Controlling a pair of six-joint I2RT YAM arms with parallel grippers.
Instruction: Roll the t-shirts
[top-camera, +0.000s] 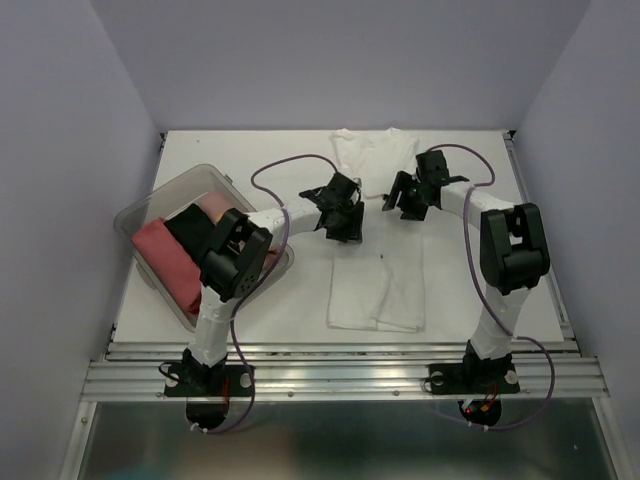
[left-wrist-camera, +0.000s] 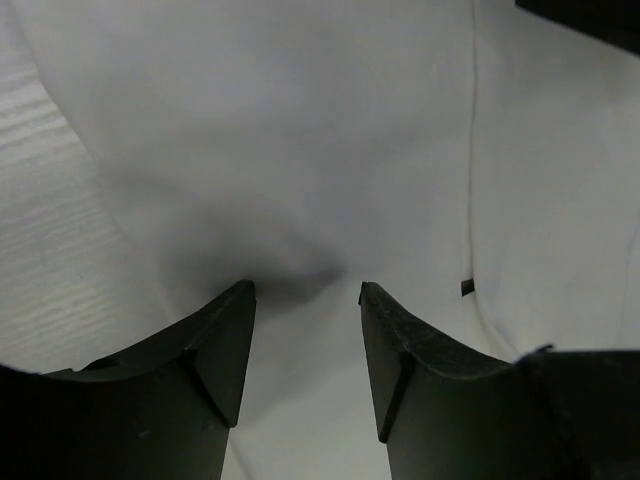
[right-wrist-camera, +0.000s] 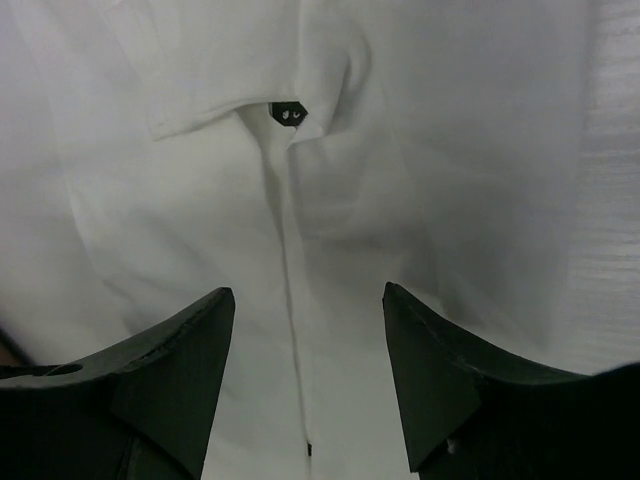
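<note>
A white t-shirt (top-camera: 357, 292) lies on the white table, folded into a long strip that runs from the back towards the front edge. Its wider end (top-camera: 388, 150) spreads out at the back. My left gripper (top-camera: 349, 238) hovers over the strip's left side, fingers apart; in the left wrist view white cloth (left-wrist-camera: 300, 180) shows past the fingers (left-wrist-camera: 225, 345), with bare table at the left. Over the right side is my right gripper (top-camera: 398, 208), also open. In the right wrist view a fold with a small dark tag (right-wrist-camera: 288, 113) lies beyond its fingers (right-wrist-camera: 205, 340).
A clear plastic bin (top-camera: 128, 215) at the left holds several folded cloths, among them a red one (top-camera: 168, 262); the left arm reaches over it. Bare table (top-camera: 470, 285) is free to the right of the shirt and at the back left.
</note>
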